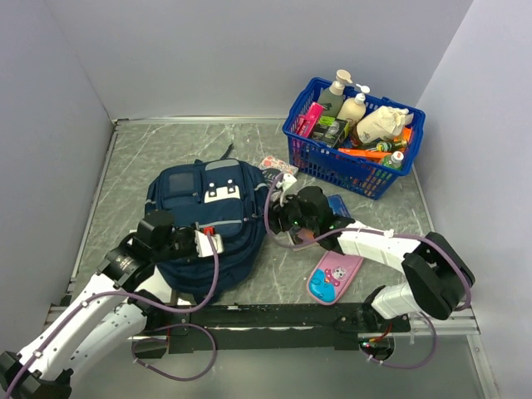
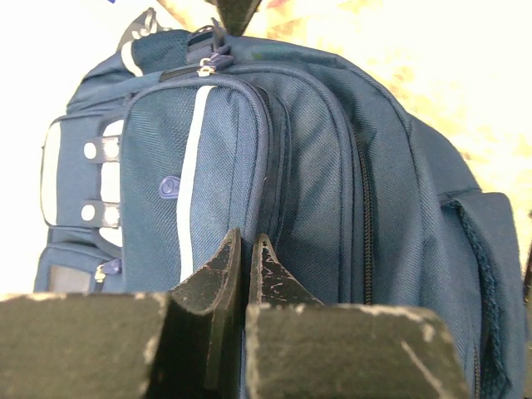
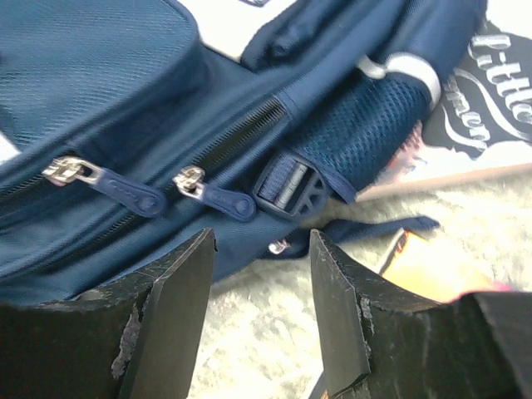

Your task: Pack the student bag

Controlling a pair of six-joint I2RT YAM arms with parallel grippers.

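The navy backpack (image 1: 234,251) lies on the grey floor, left of centre. My left gripper is shut on the piped edge of its front pocket. By the bag's right side, my right gripper stands open with nothing held between its fingers. Just beyond those fingertips, in the right wrist view, are two zipper pulls (image 3: 218,199) and a black strap buckle (image 3: 289,184). The pink and blue pencil case (image 1: 334,276) rests on the floor to the right. A book (image 1: 337,204) lies partly hidden under my right arm.
A blue basket (image 1: 349,170) full of bottles and packets stands at the back right. A patterned item (image 1: 278,165) lies between bag and basket. Something white sits under my left arm. Bare floor (image 1: 125,183) shows at the far left.
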